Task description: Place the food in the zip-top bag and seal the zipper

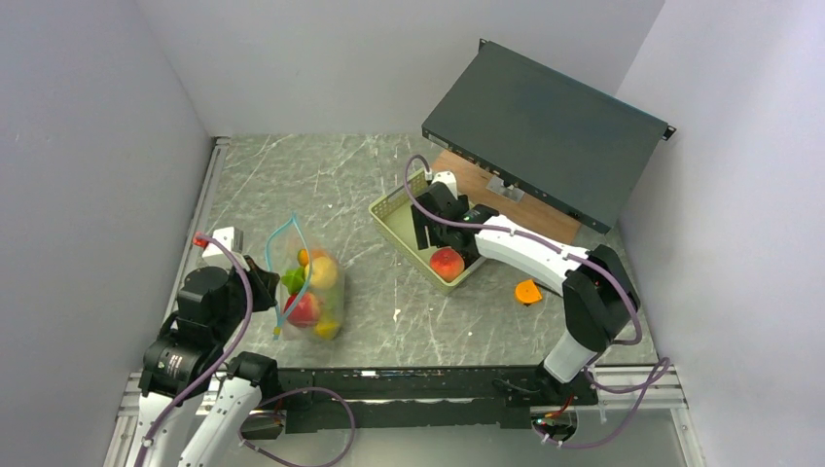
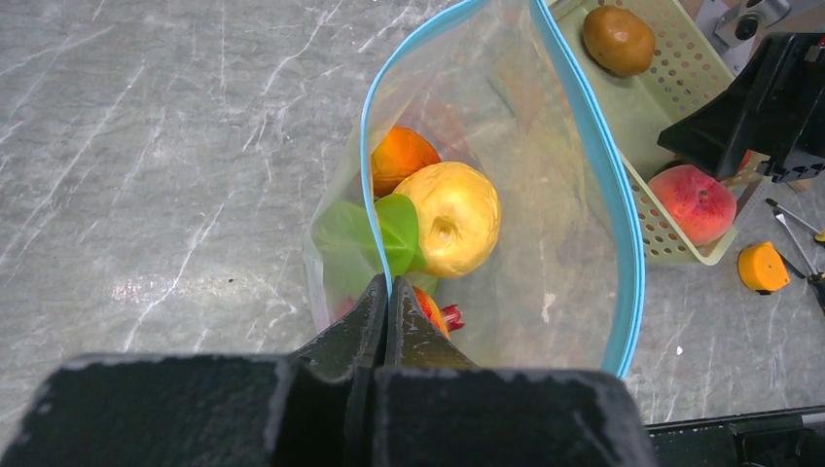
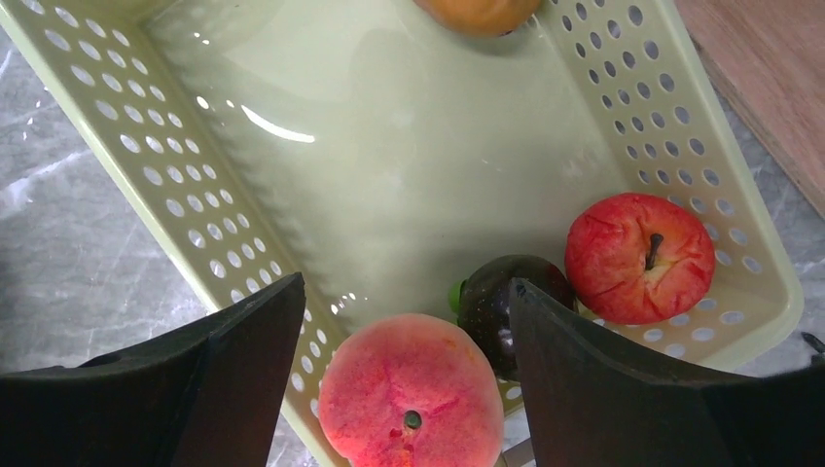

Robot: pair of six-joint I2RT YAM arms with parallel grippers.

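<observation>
The clear zip bag (image 1: 325,292) with blue zipper stands at left, holding a yellow fruit (image 2: 449,218), an orange one (image 2: 401,153), a green item (image 2: 391,229) and others. My left gripper is shut at the bag's near zipper edge. My right gripper is open over the green basket (image 1: 399,224), above a peach (image 3: 412,389), a dark purple item (image 3: 501,302) and a red apple (image 3: 637,258); a brown round food (image 2: 618,39) lies at the basket's far end.
A dark metal panel (image 1: 545,126) on a wooden board stands at back right. An orange tape measure (image 1: 526,292) and tools lie right of the basket. Counter behind the bag is clear.
</observation>
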